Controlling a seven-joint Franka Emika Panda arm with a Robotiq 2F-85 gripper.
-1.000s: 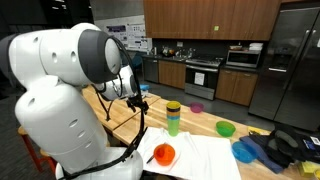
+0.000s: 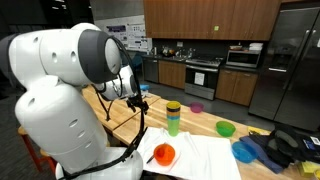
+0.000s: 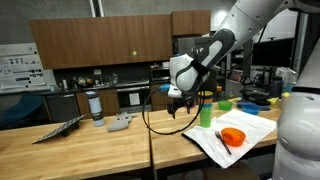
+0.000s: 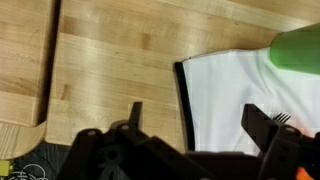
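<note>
Above the wooden table, my gripper stands open with nothing between its fingers; in exterior view 2 the gripper hangs in the air, clear of the tabletop. Beneath it in the wrist view is bare wood beside the dark edge of a white cloth. A green object shows at the upper right there; it looks like the tall green container with a yellow and blue top in exterior view 1. On the cloth sits an orange bowl. A fork lies at the right, partly behind a finger.
A pink bowl, a green bowl and blue dishes stand farther along the table. Dark items are heaped at the right. A cylindrical canister stands at the left in exterior view 2, with open tabletop in front of it.
</note>
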